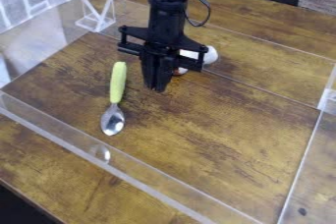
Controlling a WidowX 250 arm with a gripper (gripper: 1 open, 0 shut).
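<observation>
The black gripper (160, 63) hangs in the upper middle of the camera view, pointing down over the wooden table; whether its fingers are apart is hard to make out. A spoon (113, 120) with a pale yellow-green handle lies to the left and below of it, handle toward the back. A white object (199, 54) sits behind the gripper, partly hidden by it.
The wooden table (237, 149) is mostly clear to the right and front. Clear edges or panels run along the left, front and right. A small clear stand-like item (97, 14) is at the back left.
</observation>
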